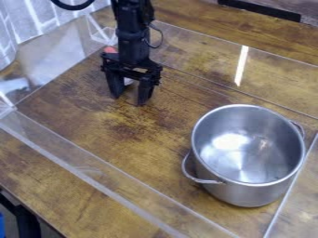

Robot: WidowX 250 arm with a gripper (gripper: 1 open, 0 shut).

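Note:
My black gripper [132,85] is low over the wooden surface at the upper left of the camera view. A small pale object with some red [112,52] is mostly hidden behind it. Whether the fingers are open or shut on that object is unclear. A large steel pot [244,149] with side handles stands at the lower right, apart from the gripper.
Clear plastic walls [62,158] border the wooden work area [125,139]. The middle and lower left of the surface are bare, and the top right is clear too.

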